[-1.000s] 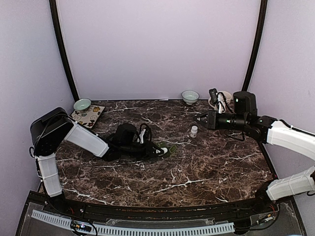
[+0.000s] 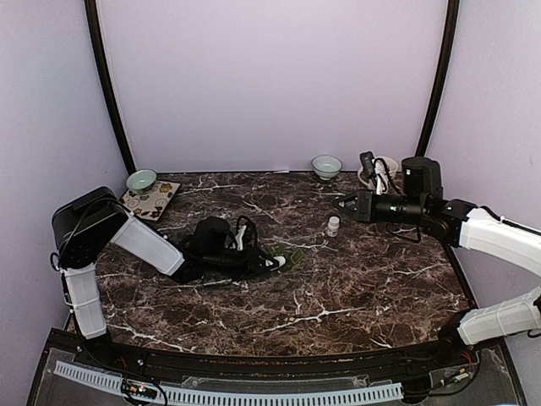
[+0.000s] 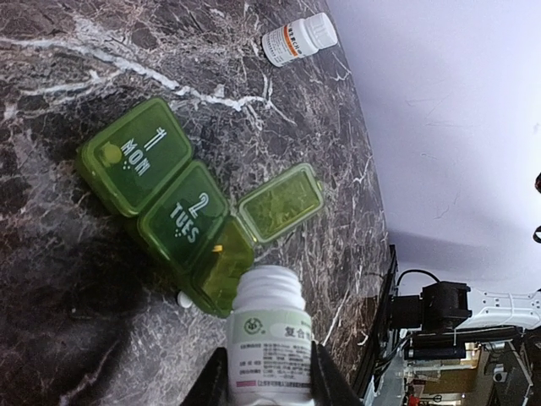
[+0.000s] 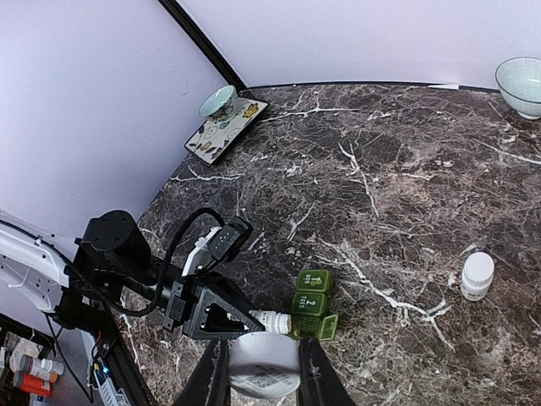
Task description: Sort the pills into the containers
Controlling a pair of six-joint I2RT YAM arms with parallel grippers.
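A white, uncapped bottle is in my left gripper, its neck pointing at the third compartment of the green pill box. That compartment's lid lies folded open, while the MON lid and TUES lid are down. Yellowish spots show in the MON and third compartments. A small white piece is at the box's lower left edge, probably a pill. Farther right, my right gripper is shut on a white cap. The bottle's inside is hidden.
A second white bottle, capped, stands on the marble table right of the box. At the back are a pale bowl, another bowl and a patterned board. The front of the table is clear.
My left gripper and its bottle have shifted slightly left and toward the front, still close to the pill box. The right arm has stayed in place.
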